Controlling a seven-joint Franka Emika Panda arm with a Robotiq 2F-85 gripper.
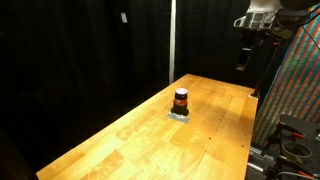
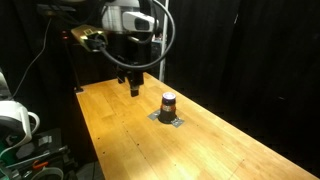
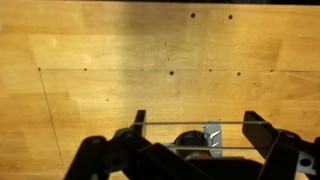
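A dark cylindrical object with a pale top and an orange-red band stands upright on the wooden table. Silver tape lies at its base. High over the table, apart from the object, hangs my gripper, pointing down. The wrist view shows my gripper with its fingers wide apart and thin, pale lines spanning the gap. Farther below, the dark round object and shiny tape are partly hidden by the gripper's body.
Most of the tabletop is bare around the object. Black curtains stand along the back. A striped cloth hangs at the right, near dark equipment and cables beside the table.
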